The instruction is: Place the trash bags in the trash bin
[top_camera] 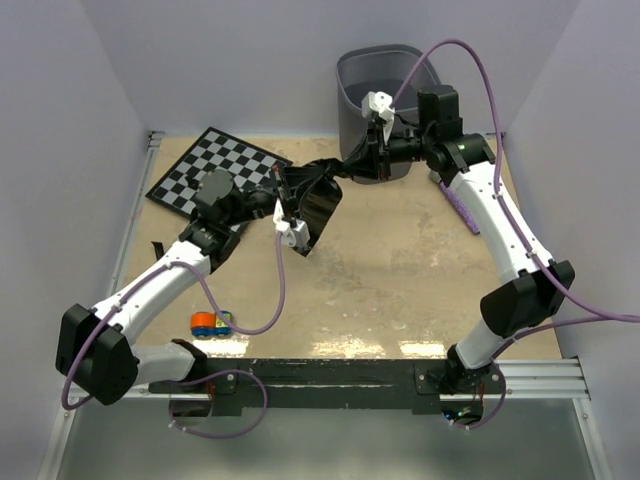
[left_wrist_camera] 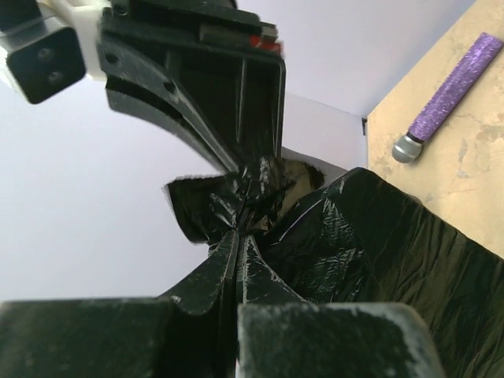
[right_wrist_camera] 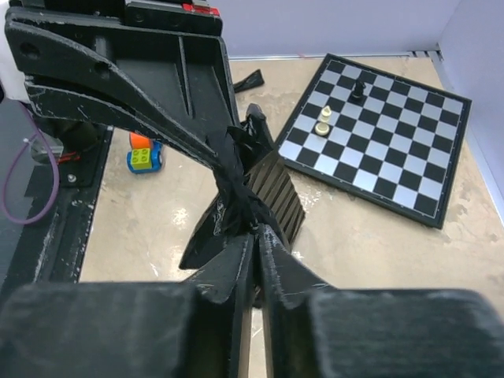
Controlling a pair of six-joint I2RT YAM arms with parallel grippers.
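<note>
A black trash bag [top_camera: 320, 210] hangs above the table between my two grippers, its dark film running up to both. My left gripper [top_camera: 318, 174] is shut on its upper part; in the left wrist view the film [left_wrist_camera: 378, 236] meets the closed fingertips. Close by on the right, my right gripper [top_camera: 350, 170] reaches the bag's other gathered end. The right wrist view has its fingers close together against the bunched bag [right_wrist_camera: 276, 193], and whether they grip it is unclear. Behind the right gripper stands the grey trash bin [top_camera: 353, 115], its inside partly hidden.
A chessboard [top_camera: 218, 165] lies at the back left, and a small toy car [top_camera: 205, 322] sits at the front left. Right of the bin is a purple microphone [top_camera: 456, 207], partly covered by the right arm. The table's front middle is bare.
</note>
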